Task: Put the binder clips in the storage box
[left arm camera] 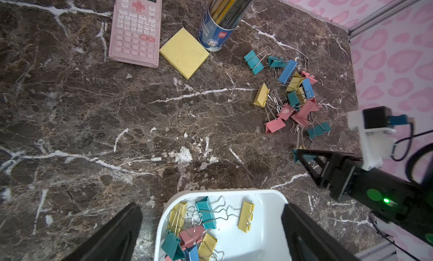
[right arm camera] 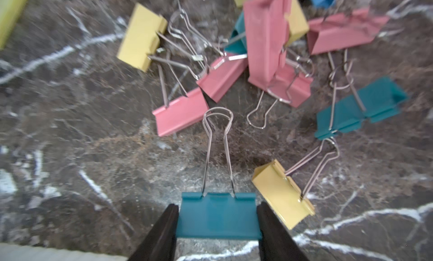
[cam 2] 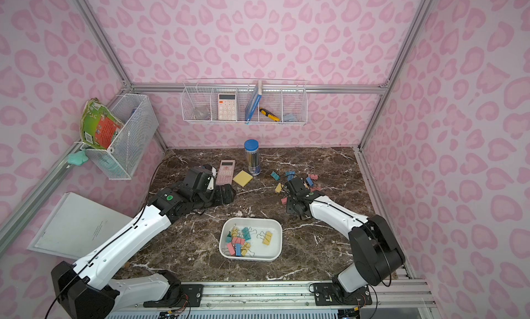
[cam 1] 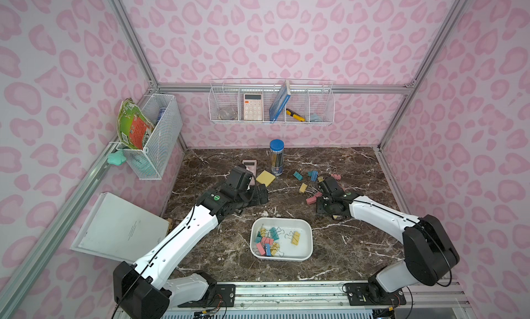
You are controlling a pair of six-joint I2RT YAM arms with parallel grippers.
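Observation:
A teal binder clip [right arm camera: 218,218] is pinched by its body between the fingers of my right gripper, its wire handles pointing away. It hangs above the marble tabletop, right of the box. The white storage box [cam 1: 310,242] stands at the front middle, with several pink, teal, yellow and blue clips along its left side and a yellow clip [left arm camera: 245,216] apart on the right. Over the near side of the table my left gripper stands open and empty, its fingers spread on either side of the view. A loose yellow clip [right arm camera: 283,193] lies right of the held one.
Several more clips, such as a pink clip [right arm camera: 181,111], lie tangled beyond the right gripper. At the back are a pink calculator [left arm camera: 135,28], yellow sticky notes [left arm camera: 184,52] and a pencil canister [cam 1: 277,157]. Table between the clips and the box is clear.

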